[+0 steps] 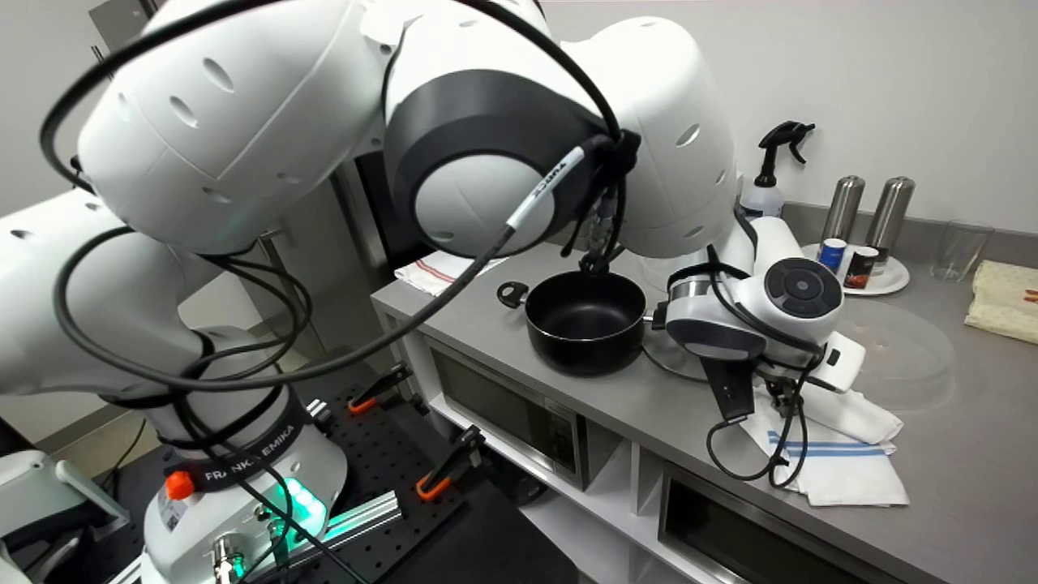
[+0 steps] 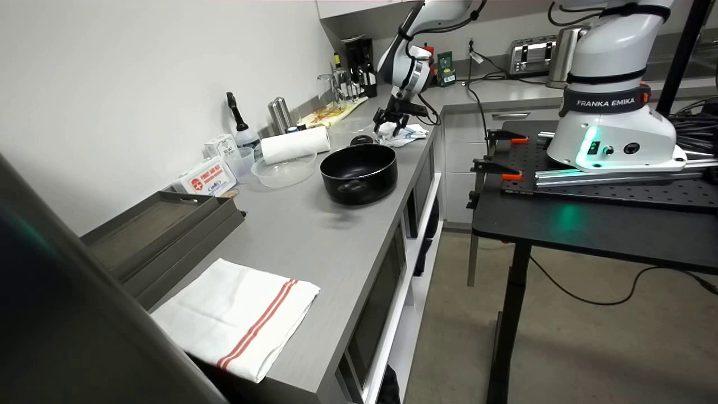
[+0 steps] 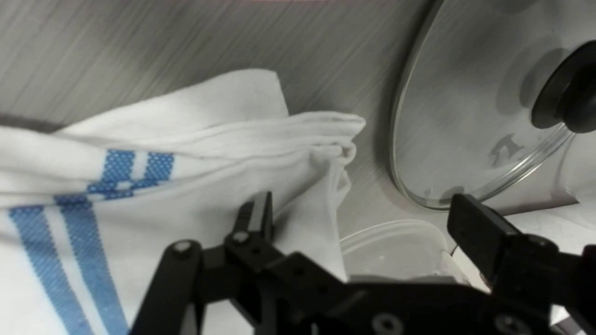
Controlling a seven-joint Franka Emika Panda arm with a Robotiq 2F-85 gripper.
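A white towel with blue stripes lies folded and rumpled on the counter, filling the left of the wrist view. In exterior view 1 the same towel spreads near the counter's front edge, partly hidden under my hand. My gripper is open, its fingers wide apart. One finger presses against or sits just over the towel, while the other is beyond the towel's folded edge, on the lid side; contact is hard to judge. In exterior view 2 the gripper is low at the towel.
A glass lid with a black knob lies close beside the towel. The black pot stands further along the counter. A clear plastic container is near the fingers. A red-striped towel lies at the counter's other end, with the black pot between.
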